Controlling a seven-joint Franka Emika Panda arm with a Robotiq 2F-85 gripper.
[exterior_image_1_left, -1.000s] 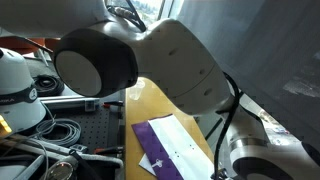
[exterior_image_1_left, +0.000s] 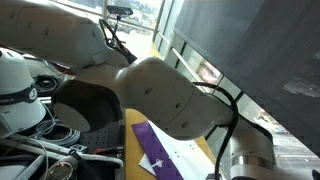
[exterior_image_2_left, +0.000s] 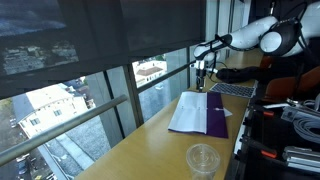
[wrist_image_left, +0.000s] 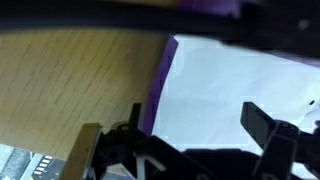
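Note:
A white and purple sheet (exterior_image_2_left: 203, 113) lies on the wooden table. Seen from the wrist view, the white face of the sheet (wrist_image_left: 225, 95) fills the right side, edged by a purple strip. Over it my gripper stands open, its dark fingers wide apart and nothing between them. In exterior view 2 the gripper (exterior_image_2_left: 198, 87) is at the far end of the table, by the sheet's far edge. The arm hides part of the sheet (exterior_image_1_left: 178, 150) in exterior view 1, and the gripper is out of sight there.
A clear glass (exterior_image_2_left: 203, 160) stands at the table's near end. Bare table (exterior_image_2_left: 140, 150) stretches left of the sheet. Windows (exterior_image_2_left: 155, 75) and a dark blind (exterior_image_2_left: 90, 30) line the left. Coiled cables (exterior_image_1_left: 60, 130) lie near the robot's base.
In exterior view 1 the arm has swung lower and across the table, covering more of the sheet and the table beyond it. The sheet looks unmoved.

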